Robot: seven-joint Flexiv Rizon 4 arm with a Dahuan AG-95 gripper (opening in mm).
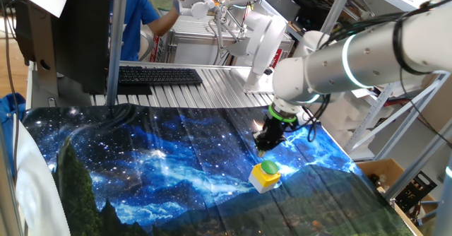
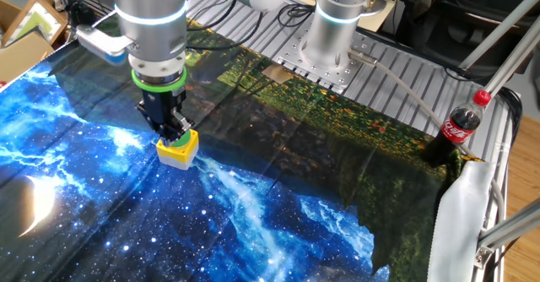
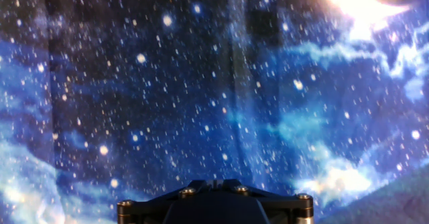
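Note:
A box-shaped button with a white base, yellow upper part and green dome [image 1: 270, 167] stands on the dark starry cloth. Just above and behind it in exterior view 1 is my gripper [image 1: 261, 153], its tips clear of the dome. From the other side, in exterior view 2, the gripper overlaps the button [image 2: 175, 157] and partly hides the dome. In the wrist view the gripper looks shut, its fingers meeting at the bottom centre with nothing visible between them. The button does not appear in that view.
A cola bottle [image 2: 461, 128] stands at the table's far right in exterior view 2. A keyboard [image 1: 159, 75] and a white device [image 1: 265, 45] sit behind the cloth, where a person's arm reaches in. The cloth [image 1: 169, 172] left of the button is clear.

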